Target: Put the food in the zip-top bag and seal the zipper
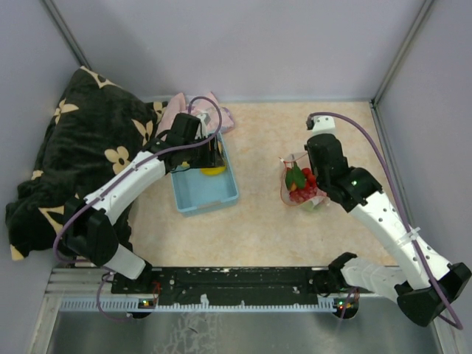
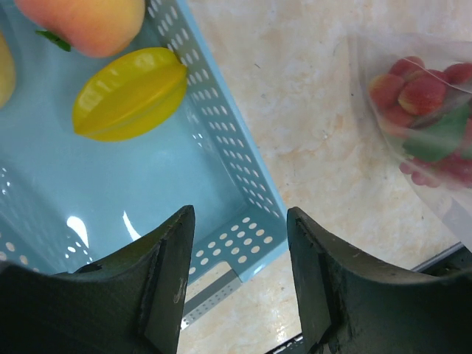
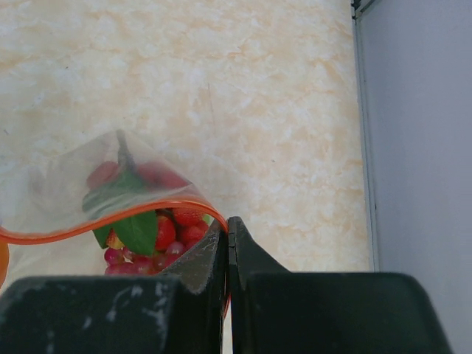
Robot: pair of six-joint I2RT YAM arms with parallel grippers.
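Observation:
My left gripper is open above the blue basket [image 1: 205,195], empty between its fingers. In the left wrist view a yellow starfruit [image 2: 129,96] and a peach [image 2: 92,18] lie in the basket, with another yellow fruit at the left edge. My right gripper is shut on the orange-edged rim of the zip top bag [image 3: 88,184]. The bag stands open on the table, holding green leafy pieces [image 1: 293,177], red fruit and grapes [image 1: 302,194].
A dark flowered blanket [image 1: 51,177] fills the left side, and a pink cloth [image 1: 169,110] lies behind the basket. Walls border the mat. The table between basket and bag and at the back right is clear.

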